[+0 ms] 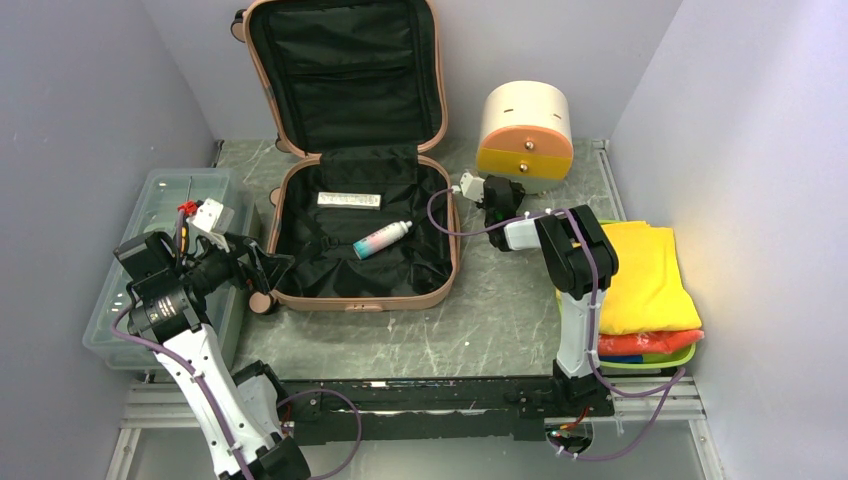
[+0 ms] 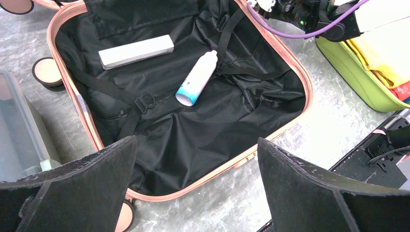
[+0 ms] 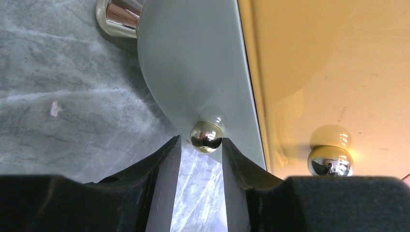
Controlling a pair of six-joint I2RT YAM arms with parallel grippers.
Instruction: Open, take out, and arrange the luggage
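An open suitcase (image 1: 362, 305) holds a spray bottle (image 1: 381, 239) and a pale flat box (image 1: 349, 200). My left gripper (image 1: 268, 268) is open over the suitcase's left front edge, its fingers spread with nothing between them. At the back right stands a small drawer cabinet (image 1: 524, 110). My right gripper (image 1: 503, 195) is at its lowest, grey drawer; in the right wrist view its open fingertips sit on either side of that drawer's round metal knob (image 3: 206, 136), with the orange drawer front (image 3: 333, 87) beside it.
A green bin (image 2: 348, 72) with folded yellow and red cloths (image 1: 642, 275) is at the right. A lidded clear box (image 1: 130, 290) is at the left. Grey walls enclose the sides. The counter in front of the suitcase is clear.
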